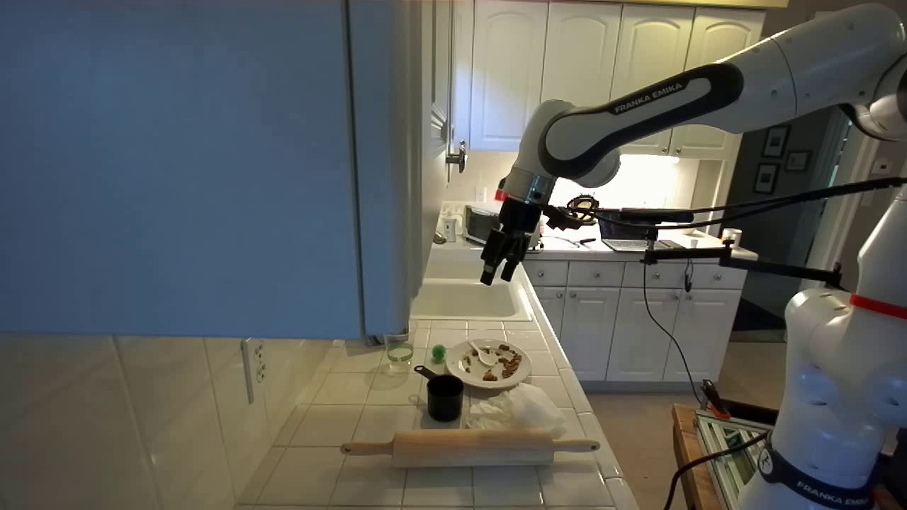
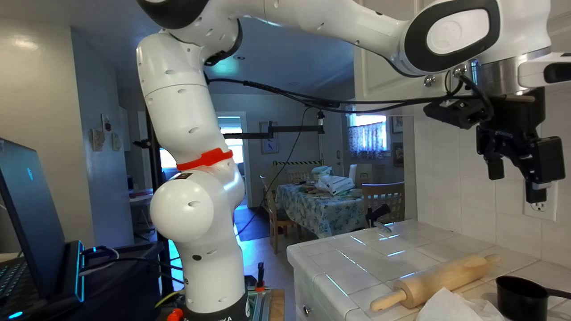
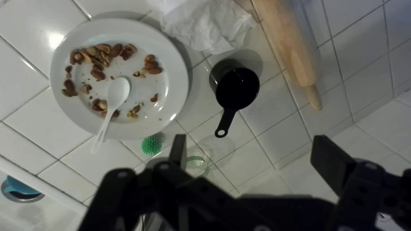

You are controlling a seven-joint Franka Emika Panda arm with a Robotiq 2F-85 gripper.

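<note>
My gripper is open and empty, its two fingers wide apart in the wrist view. In the first exterior view the gripper (image 1: pixel 497 276) hangs high above the counter, near the sink. Below it lies a white plate (image 3: pixel 178 82) holding scattered nuts (image 3: pixel 100 55) and a white spoon (image 3: pixel 117 92), whose handle crosses the rim. A black measuring cup (image 3: pixel 237 88) stands upright on the tiles beside the plate. Close to the plate are a small green spiky ball (image 3: pixel 151 145) and a clear glass (image 3: pixel 197 163), partly hidden behind a finger in the wrist view.
A wooden rolling pin (image 1: pixel 472 448) lies across the counter, with crumpled white paper (image 1: pixel 531 408) between it and the plate. A blue-grey cabinet (image 1: pixel 178 170) overhangs the counter's left side. The sink (image 1: pixel 468 302) lies beyond the plate. Tiles nearest the first exterior camera are bare.
</note>
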